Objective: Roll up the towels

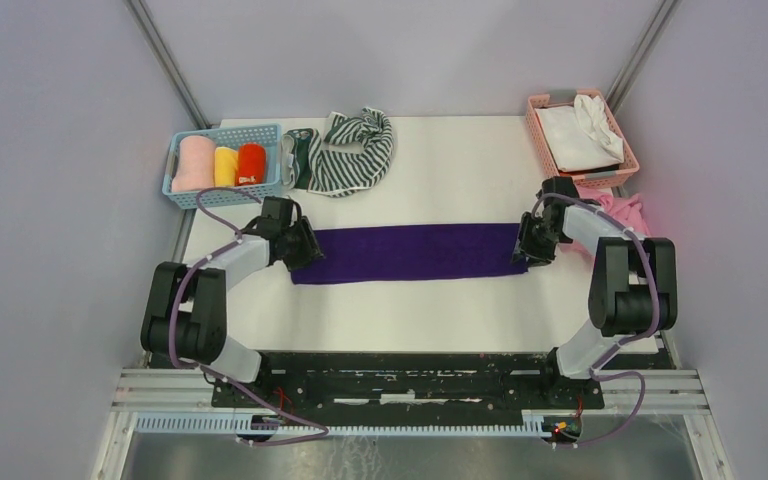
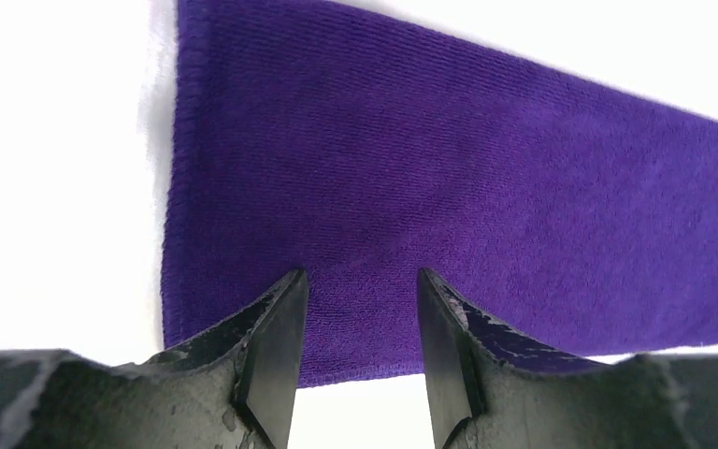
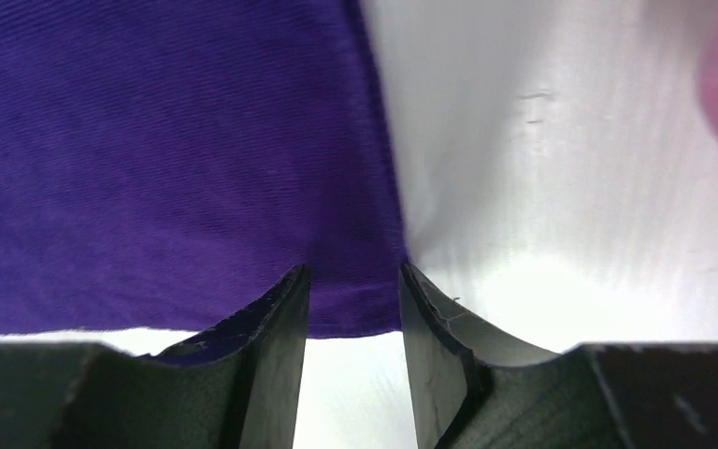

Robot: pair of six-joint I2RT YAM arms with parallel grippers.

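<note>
A purple towel (image 1: pixel 410 252) lies flat as a long strip across the middle of the table, one short end under each gripper. My left gripper hangs over the left end, its fingers apart with nothing gripped between them and towel visible beneath. My right gripper stands open at the right end, near the towel's edge and lower corner, with nothing held. The left wrist view shows the left end's edge slightly thickened.
A blue basket (image 1: pixel 175 191) with rolled towels stands back left, beside a striped green-white cloth (image 1: pixel 345 168). A pink basket (image 1: pixel 533 118) with white cloths stands back right, a pink cloth (image 1: pixel 625 207) in front of it. The front table is clear.
</note>
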